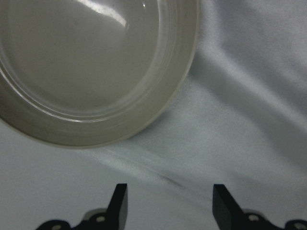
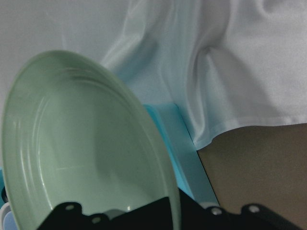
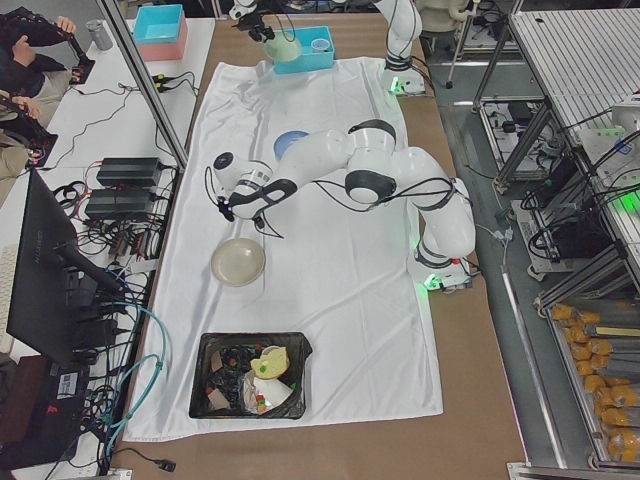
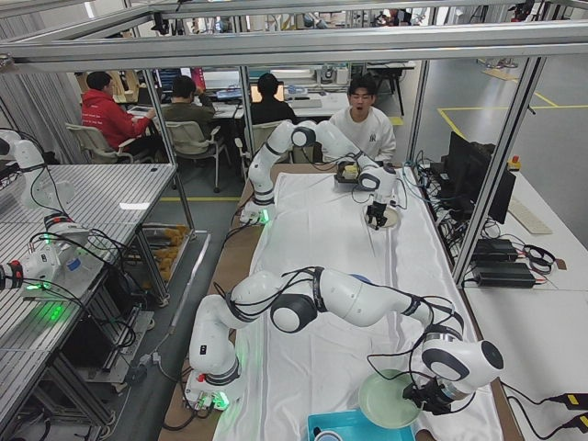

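Observation:
A beige plate [image 3: 237, 261] lies flat on the white cloth. My left gripper hovers beside it, open, with nothing between its fingers; the plate's rim fills the upper left of the left wrist view. At the far end, my right gripper [image 4: 427, 395] is shut on the rim of a pale green plate [image 2: 86, 134], which is tilted and raised over the edge of a light blue bin [image 4: 363, 428]. A small cup [image 3: 320, 45] sits in that bin.
A blue round item [image 3: 288, 141] lies mid-cloth, partly behind the left arm. A black bin [image 3: 249, 372] with rubbish stands at the near end of the cloth. The cloth around the beige plate is clear.

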